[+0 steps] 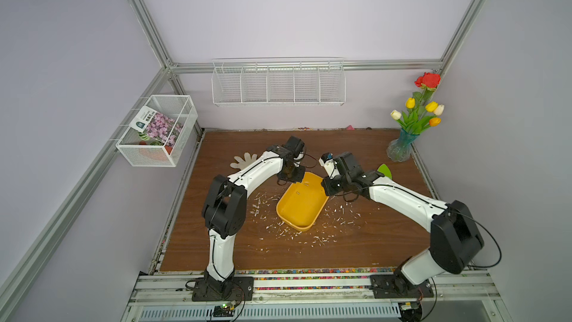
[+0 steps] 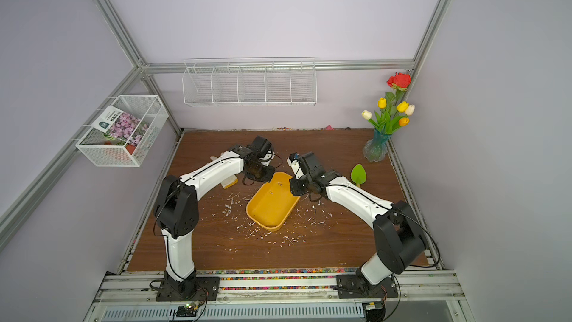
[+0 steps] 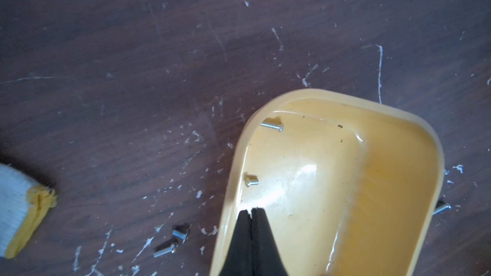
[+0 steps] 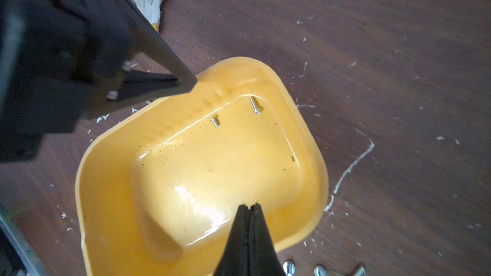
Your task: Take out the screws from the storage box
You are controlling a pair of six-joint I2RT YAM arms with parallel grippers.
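The yellow storage box (image 1: 292,211) lies on the table between my two arms. On its floor, near the far end, rest a longer screw (image 4: 254,105) and a shorter one (image 3: 251,181). Over the box's left side hangs my left gripper, shut with nothing visible between its fingers. My right gripper is likewise shut and empty-looking, above the box's right side. Outside the box, two screws (image 3: 165,249) lie on the table to its left. Several more, one a round-headed screw (image 4: 289,267), lie to its right.
A white glove (image 1: 244,161) lies behind the left arm. At the back right stand a green leaf-shaped piece (image 2: 358,174) and a vase of flowers (image 2: 376,146). Pale scratches mark the table around the box. The two grippers are close to each other.
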